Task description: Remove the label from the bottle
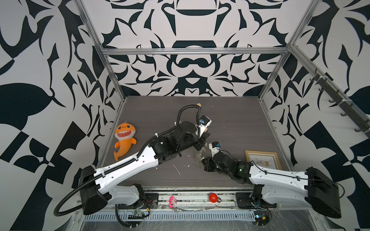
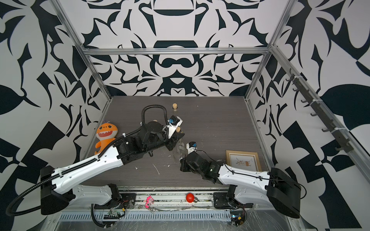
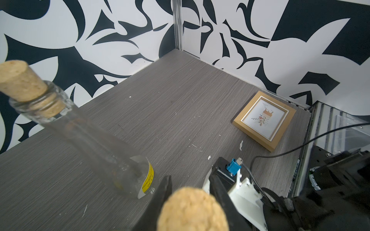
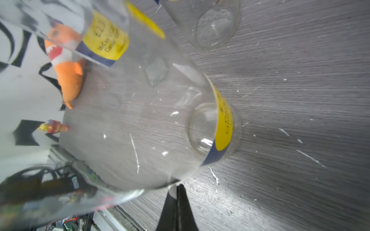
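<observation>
My left gripper (image 1: pixel 202 136) is shut on a corked bottle, whose cork (image 3: pixel 192 209) fills the bottom of the left wrist view. That bottle's clear body, with a yellow-and-blue label (image 4: pixel 221 123), spans the right wrist view, tilted in front of my right gripper. The right gripper is shut low against the bottle's body, with something small and pale at its fingertips, possibly label edge; I cannot tell. A second corked bottle (image 3: pixel 88 138) with a yellow label stands beyond, on the table.
An orange shark toy (image 1: pixel 124 142) lies at the left of the table. A framed picture (image 1: pixel 262 159) lies at the right. A cork (image 2: pixel 175 105) shows toward the back. The back right is clear.
</observation>
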